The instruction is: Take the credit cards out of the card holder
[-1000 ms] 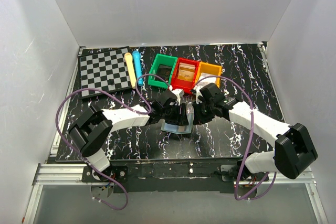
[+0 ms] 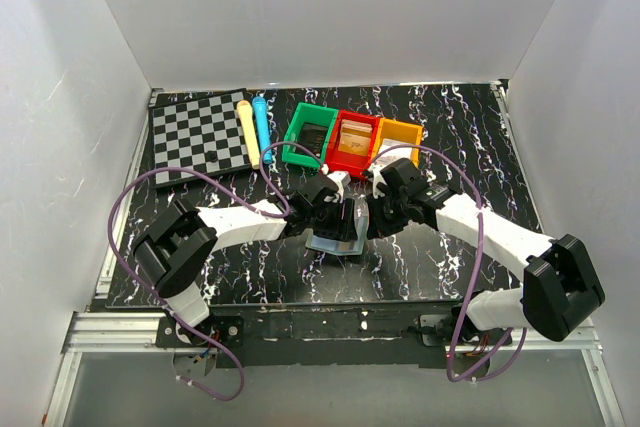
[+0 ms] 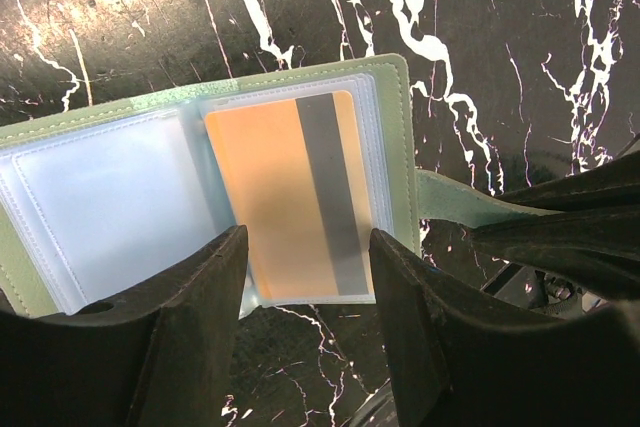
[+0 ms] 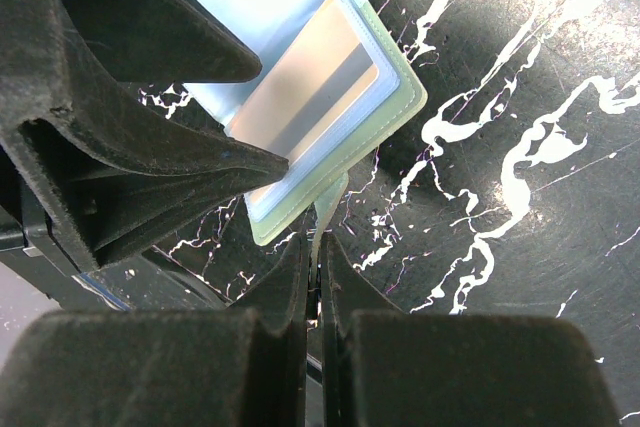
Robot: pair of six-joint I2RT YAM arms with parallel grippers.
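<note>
The open card holder (image 2: 325, 245) lies low between both arms, with pale blue pockets (image 3: 110, 202) and a green edge. An orange card with a grey stripe (image 3: 275, 187) sits in one pocket, also seen as a pale card (image 4: 300, 77). My left gripper stands part open over the card's lower end, a fingertip at each side. My right gripper is shut on the holder's green edge flap (image 4: 330, 202).
Green (image 2: 294, 133), red (image 2: 343, 160) and orange (image 2: 410, 132) bins stand behind the arms. A checkered board (image 2: 190, 132) with two rods lies back left. The table's right side is clear.
</note>
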